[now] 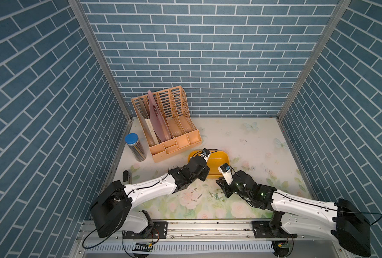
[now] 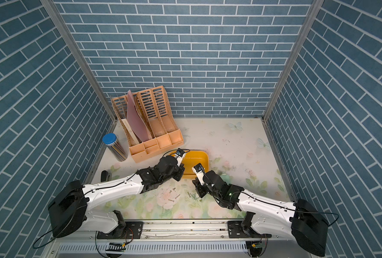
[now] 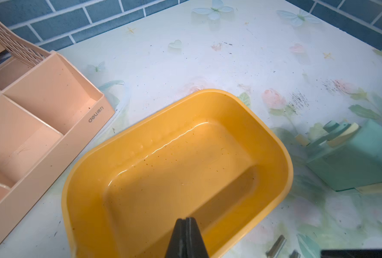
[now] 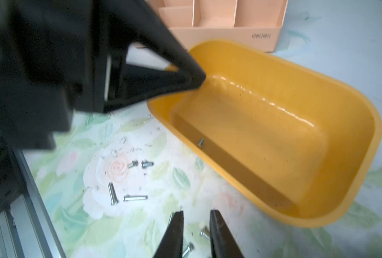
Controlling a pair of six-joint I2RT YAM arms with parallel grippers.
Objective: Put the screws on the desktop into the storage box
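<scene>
A yellow box sits mid-desk; in the right wrist view a small screw (image 4: 200,142) lies inside along its near side. Loose screws lie on the desk in front of it, including long ones (image 4: 112,193) and short ones (image 4: 147,164). My left gripper is over the box, shut, with nothing visible between its fingers. My right gripper is low at the box's front right, above screws, its fingertips parted with nothing visibly held.
A peach file organiser (image 1: 178,142) stands behind the box. A blue-lidded canister (image 1: 135,146) is at the left. A green object (image 3: 350,159) sits right of the box. The back right desk is clear.
</scene>
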